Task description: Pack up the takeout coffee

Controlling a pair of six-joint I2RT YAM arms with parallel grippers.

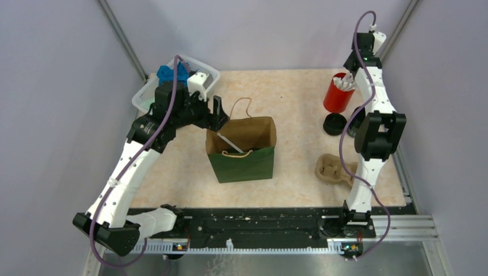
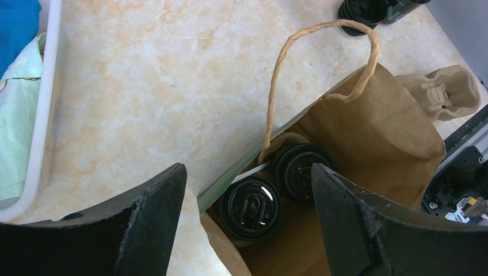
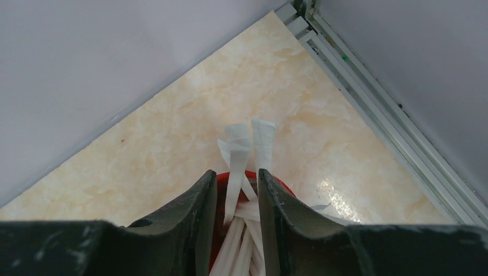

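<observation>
A green paper bag (image 1: 240,167) stands mid-table; in the left wrist view it holds two dark lidded cups (image 2: 250,221) and a white straw (image 2: 251,172). My left gripper is open above the bag's back-left rim, nothing between its fingers. At the back right a red holder (image 1: 335,99) is full of paper-wrapped straws (image 3: 237,253). My right gripper is over it, fingers part open, a straw's wrapper seen between them; whether touched I cannot tell.
A white bin (image 1: 144,95) with blue cloth sits back left. Black lids (image 1: 334,123) lie below the red holder, and a cardboard carrier (image 1: 328,172) lies front right. The table just right of the bag is clear, with lids, a carrier and the red holder farther right.
</observation>
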